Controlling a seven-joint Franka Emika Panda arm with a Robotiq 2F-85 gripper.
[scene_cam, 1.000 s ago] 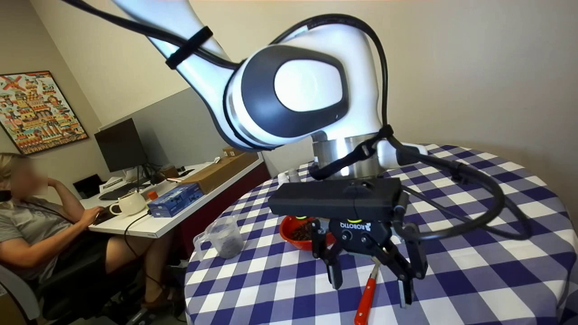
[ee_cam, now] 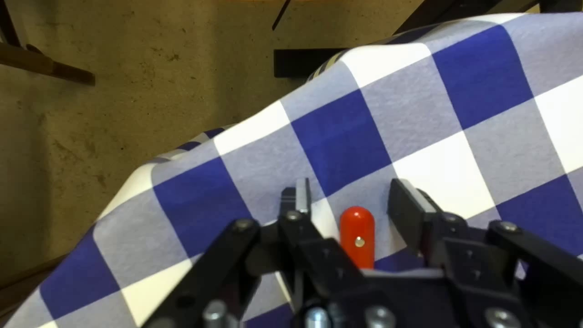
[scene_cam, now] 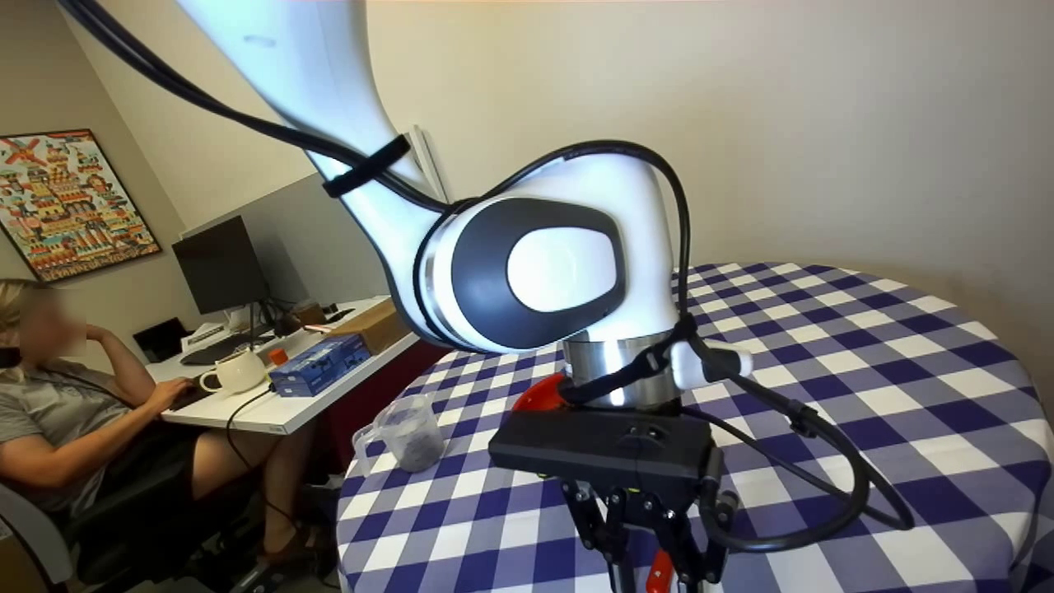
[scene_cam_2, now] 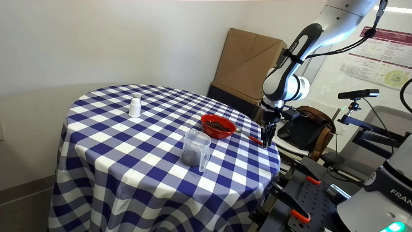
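Observation:
A spoon with a red handle lies on the checked cloth, its metal end close to a red bowl of dark brown bits. Down at table level, my gripper is part open around the handle. The red handle end shows between the two fingers, nearer the right one, with a wider gap to the left finger. Whether either finger touches it I cannot tell. In exterior view 1 the arm hides most of the bowl, and only a piece of the handle shows between the fingers.
A clear measuring jug stands at the table's near side, left of the gripper in exterior view 1. White cups stand far off. The table edge is close to the gripper; much of the cloth is bare.
My gripper has come down to the cloth, with its fingers now on either side of the red handle. They stand closer together than before. The jug and spoon have not visibly moved.

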